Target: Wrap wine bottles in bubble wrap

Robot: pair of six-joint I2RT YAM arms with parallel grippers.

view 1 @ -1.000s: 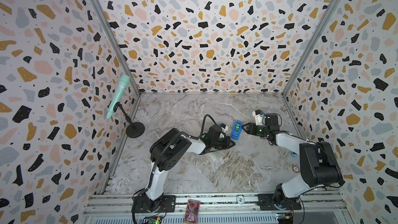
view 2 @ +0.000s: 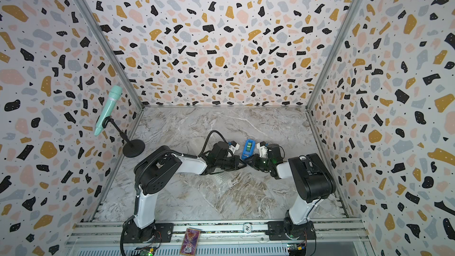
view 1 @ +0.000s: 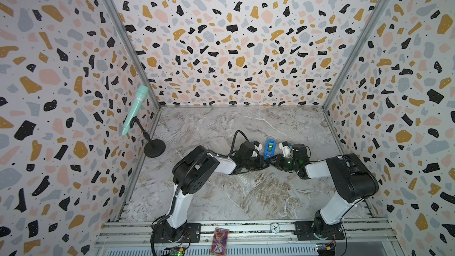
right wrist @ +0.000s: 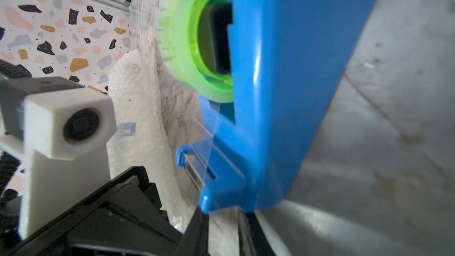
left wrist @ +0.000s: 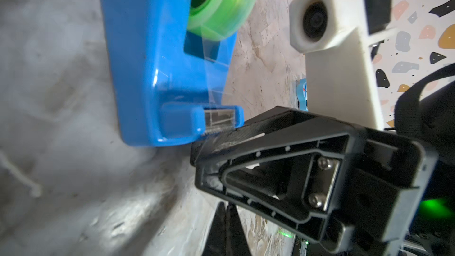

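A blue tape dispenser with a green tape roll stands on the table between my two grippers. My right gripper is at the dispenser's cutter end, its fingers close together with a small gap; what lies between them is hard to see. In the left wrist view its black finger overlaps the cutter. My left gripper is shut just in front of the dispenser, with nothing plain between its fingertips. Bubble wrap forms a long bundle beneath the left arm; any bottle inside cannot be made out.
A mint-green microphone on a black stand stands at the far left. A purple card lies at the front rail. The back and front of the marble table are mostly clear. Both grippers are very close together.
My right gripper has come from the right of the dispenser to its cutter end. My left arm has stayed in place.
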